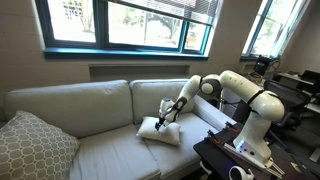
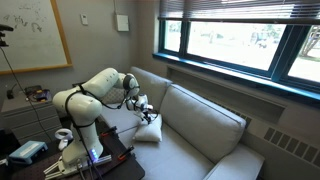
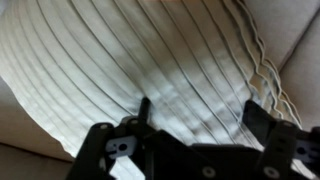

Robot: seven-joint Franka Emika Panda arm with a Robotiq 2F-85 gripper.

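Observation:
A small off-white striped pillow [image 1: 153,131] lies on the seat of the grey sofa [image 1: 105,116]. My gripper [image 1: 163,122] is right over this pillow in exterior view 1, close to its surface. In exterior view 2 the same pillow [image 2: 150,130] shows beneath the gripper [image 2: 137,118]. Ribbed pillow cloth [image 3: 130,65] fills most of the wrist view. There, the gripper has its two dark fingers wide apart, with cloth in front of them. Whether the fingertips touch the cloth I cannot tell.
A larger patterned cushion [image 1: 36,148] leans at the sofa's left end. The sofa's back [image 2: 195,105] rises behind the seat. A dark table [image 1: 225,158] bears the arm's base. The seat left of the pillow is otherwise clear.

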